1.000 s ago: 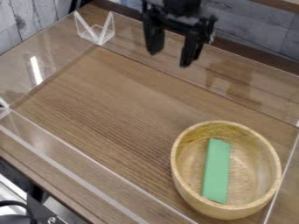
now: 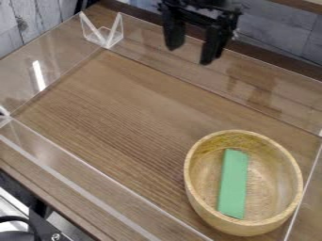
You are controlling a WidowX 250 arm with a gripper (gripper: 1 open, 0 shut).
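The black gripper (image 2: 194, 42) hangs over the back middle of the wooden table, open, blurred, with nothing visible between its fingers. A beige round bowl (image 2: 202, 200) sits at the front right with a green block (image 2: 233, 179) lying in it.
A clear plastic V-shaped piece (image 2: 104, 28) stands at the back left. The middle and left of the wooden table (image 2: 101, 122) are otherwise clear. A dark cable lies beyond the table at the lower left corner.
The gripper has moved up a little in the view. The bowl and block are unchanged.
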